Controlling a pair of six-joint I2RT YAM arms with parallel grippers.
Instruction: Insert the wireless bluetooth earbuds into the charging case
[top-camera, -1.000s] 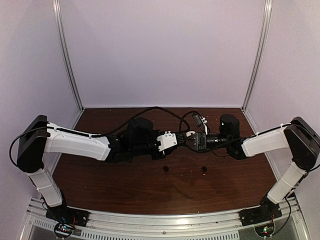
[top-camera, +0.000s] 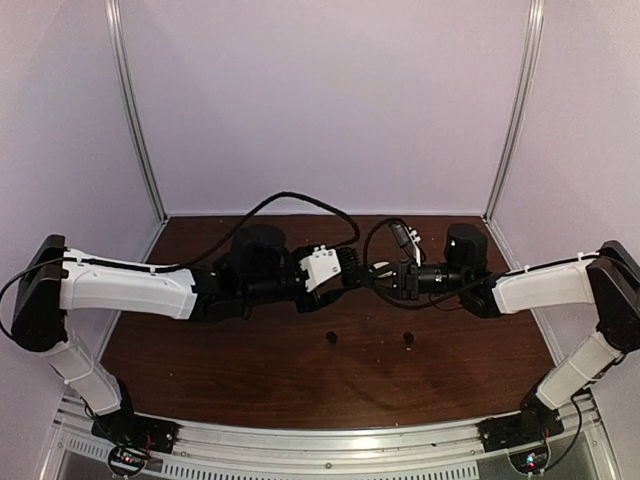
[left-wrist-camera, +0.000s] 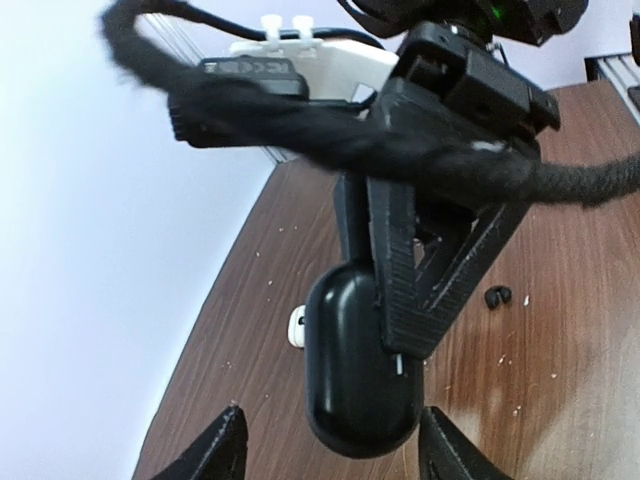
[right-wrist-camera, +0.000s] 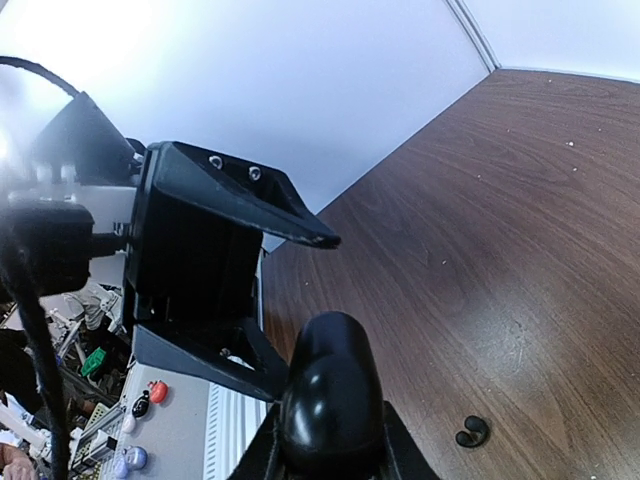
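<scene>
A glossy black charging case is held in my right gripper, which is shut on it; the same case (right-wrist-camera: 332, 400) fills the lower middle of the right wrist view. My left gripper has its two fingertips at either side of the case's end in the left wrist view, standing apart, open, not touching it as far as shows. In the top view both grippers meet above the middle of the table, where the case is mostly hidden by them. Small dark earbuds (left-wrist-camera: 497, 296) lie on the table.
The wooden table (top-camera: 230, 370) is mostly bare, with the two small dark earbuds (top-camera: 331, 337) below the grippers. A small white object (left-wrist-camera: 297, 325) sits behind the case in the left wrist view. Pale walls close in the sides and back.
My left arm has drawn back a little to the left and up in the top view. The right arm has shifted slightly.
</scene>
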